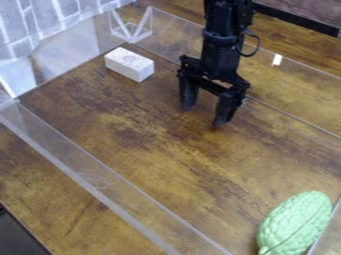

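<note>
My black gripper hangs over the upper middle of the wooden work surface, its fingers open and its fingertips low near the wood. A white block lies to the left of it, apart from it. A green ridged oval object lies at the front right corner. I see nothing held between the fingers.
Clear plastic walls border the surface. A white wire-like piece stands at the back left, beside a pale curtain. The middle and front of the surface are otherwise clear.
</note>
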